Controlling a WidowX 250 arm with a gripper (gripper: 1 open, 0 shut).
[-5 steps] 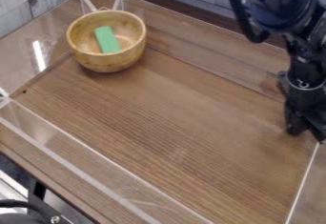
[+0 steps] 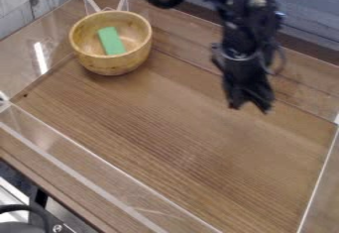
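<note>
My gripper [image 2: 252, 98] hangs over the right middle of the wooden table [image 2: 159, 168], blurred, with nothing visible held; whether its fingers are open or shut is unclear. A yellow bowl [image 2: 133, 60] stands at the upper left with a green block [image 2: 109, 40] inside it, apart from the gripper.
The table's middle and front are bare. A raised light edge runs along the left and right sides, and black cables lie at the bottom left corner.
My arm and gripper have swung left from the table's right edge toward the middle. The bowl and green block have not moved.
</note>
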